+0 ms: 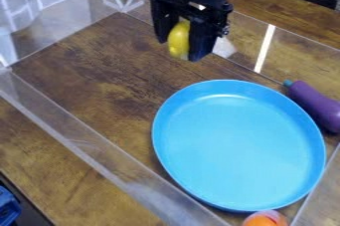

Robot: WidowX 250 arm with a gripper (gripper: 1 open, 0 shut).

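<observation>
My gripper, a black unit at the top centre of the camera view, is shut on a yellow object held between its fingers over the wooden tray floor. A large blue plate lies on the right side of the tray, below and to the right of the gripper.
A purple eggplant lies at the right edge. An orange object is at the bottom, beside the plate. Clear walls border the tray. Its left part is bare wood. A blue item sits at the lower-left corner.
</observation>
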